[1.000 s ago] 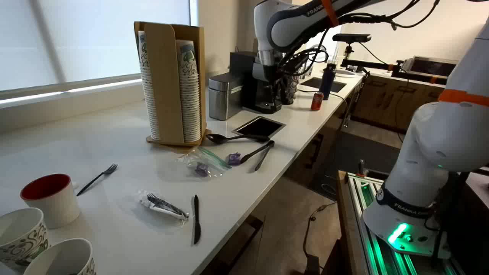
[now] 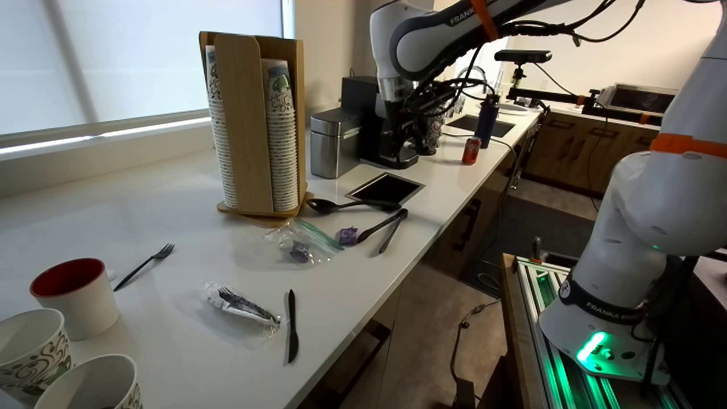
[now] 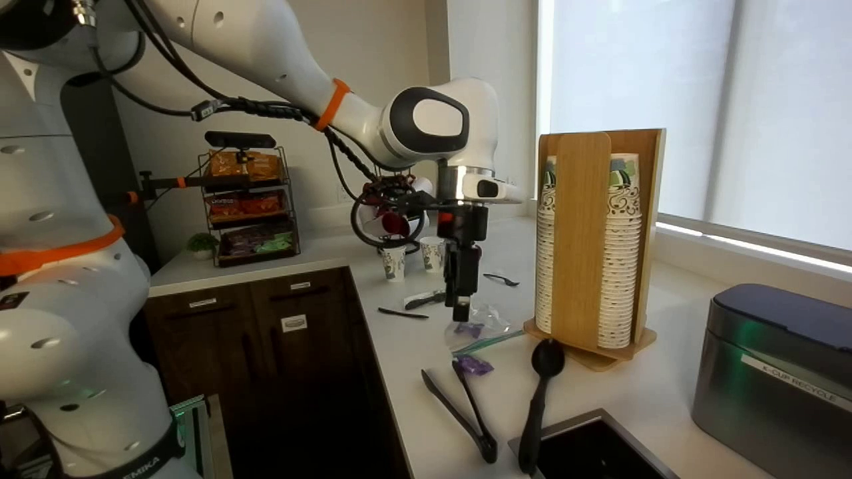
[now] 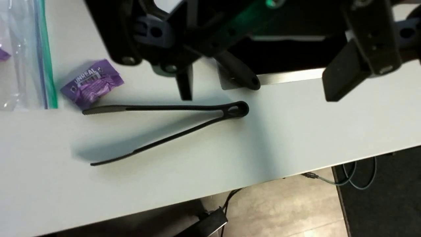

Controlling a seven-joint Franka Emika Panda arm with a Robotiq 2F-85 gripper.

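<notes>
My gripper is open, its two fingers (image 4: 342,75) spread wide with nothing held between them. In exterior view 2 it hangs above the counter, pointing down. Below it in the wrist view lie black tongs (image 4: 169,107), legs apart, the hinge end under the gap between the fingers. A purple wrapped candy (image 4: 93,84) lies just beyond one tong tip. Beside that is a clear zip bag (image 4: 27,59) with a green seal; exterior view 1 shows another purple candy (image 2: 300,251) inside it. A black spoon (image 3: 547,363) lies near the sink-like opening, its handle end overlapping the rim.
A wooden cup holder (image 2: 239,122) full of paper cups stands at the back, near a metal K-cup bin (image 3: 767,383). A black knife (image 2: 292,327), a wrapped utensil (image 2: 245,307), a fork (image 2: 144,266) and several cups are farther along. The counter's front edge runs close to the tongs.
In exterior view 1 the arm's upper part and wrist have shifted slightly to the left. The things on the counter look unmoved.
</notes>
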